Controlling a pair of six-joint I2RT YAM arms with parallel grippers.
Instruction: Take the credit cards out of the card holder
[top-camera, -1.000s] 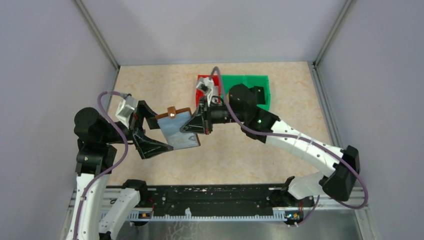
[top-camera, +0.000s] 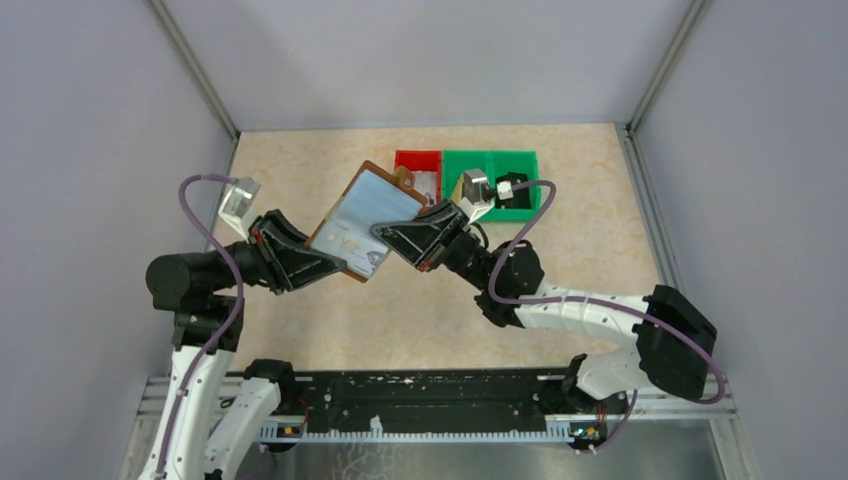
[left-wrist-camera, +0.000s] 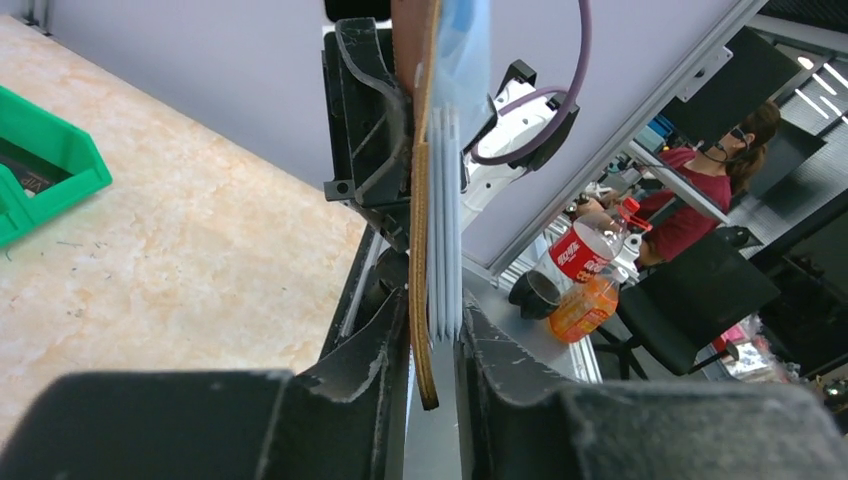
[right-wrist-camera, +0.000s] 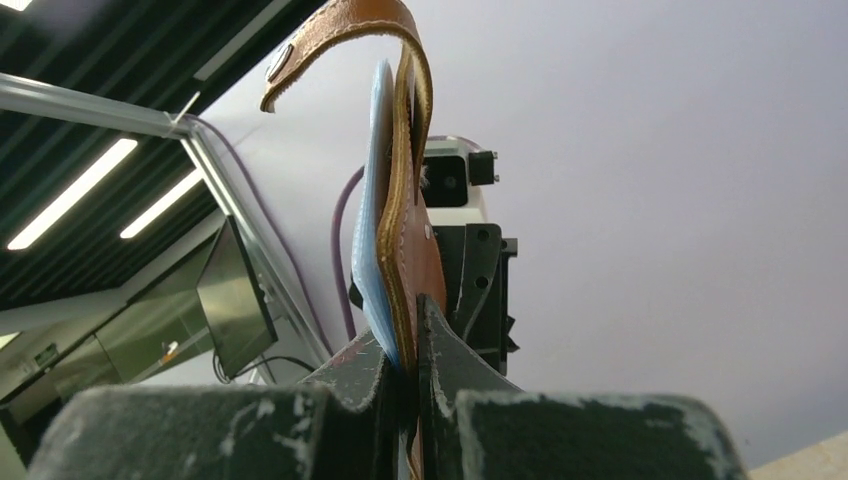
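Observation:
The brown leather card holder (top-camera: 360, 218) hangs tilted in the air between my two arms, its pale blue clear sleeves facing up in the top view. My right gripper is shut on its right edge, and the curved strap shows above in the right wrist view. At its lower left corner, my left gripper is part open. The leather cover (left-wrist-camera: 421, 260) and the layered sleeves (left-wrist-camera: 444, 240) stand between its narrowed fingers. Whether both pads touch them, I cannot tell. Some print shows through the sleeves near the lower end; separate cards are hard to make out.
Behind the holder stand a red bin (top-camera: 418, 154) with something pale inside and a green bin (top-camera: 490, 160) with a dark item in its right compartment. Bare tabletop (top-camera: 430, 330) lies in front of and beside the arms.
The holder has turned clockwise and its strap end has moved back and right along with my right gripper. My left gripper's fingers have drawn closer together around the lower left corner.

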